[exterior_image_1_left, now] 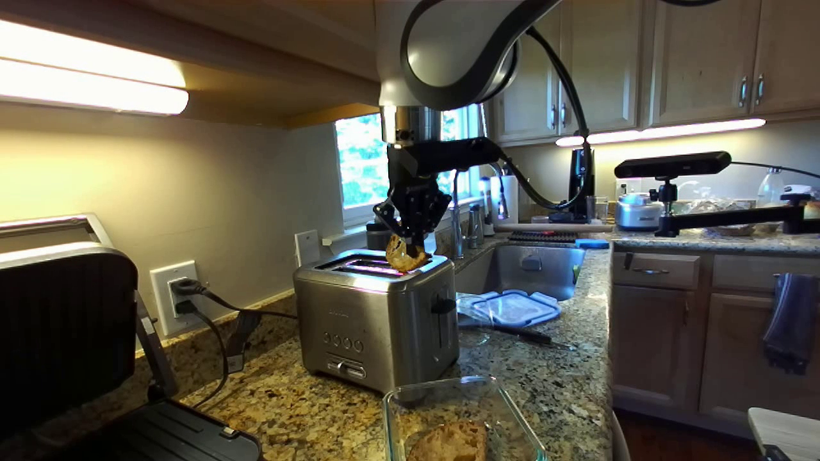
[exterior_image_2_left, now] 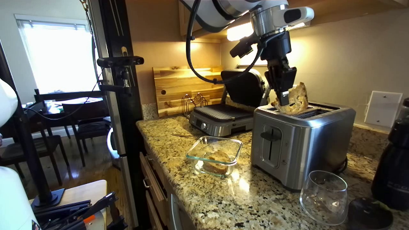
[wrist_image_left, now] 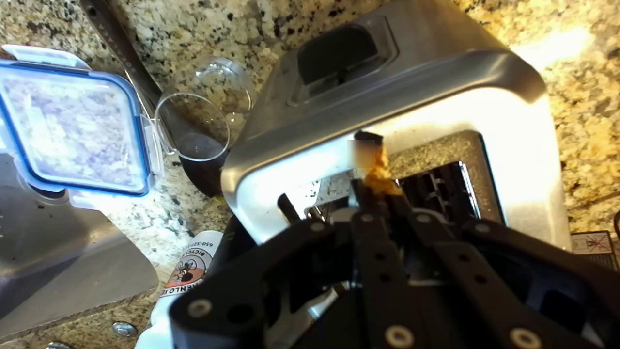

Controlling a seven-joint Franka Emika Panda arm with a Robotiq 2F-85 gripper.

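A browned bread slice (exterior_image_1_left: pixel 400 256) stands tilted at the top of the steel toaster (exterior_image_1_left: pixel 361 319), near its lever end. My gripper (exterior_image_1_left: pixel 416 249) points down and is shut on the slice. In exterior view 2 the bread (exterior_image_2_left: pixel 299 100) rises well above the toaster's top (exterior_image_2_left: pixel 326 119), with the fingers (exterior_image_2_left: pixel 284 98) on its lever side. The wrist view shows only a narrow edge of the bread (wrist_image_left: pixel 380 174) at the fingertips, over the toaster (wrist_image_left: pixel 511 78). How far its lower edge reaches into a slot cannot be told.
A glass dish (exterior_image_2_left: pixel 199 163) holding another bread slice (exterior_image_2_left: pixel 216 163) sits in front of the toaster. Close by stand an open grill press (exterior_image_2_left: pixel 220 118) and a drinking glass (exterior_image_2_left: pixel 324 199). A blue-edged lid (exterior_image_1_left: pixel 515 307) lies by the sink (exterior_image_1_left: pixel 530 269).
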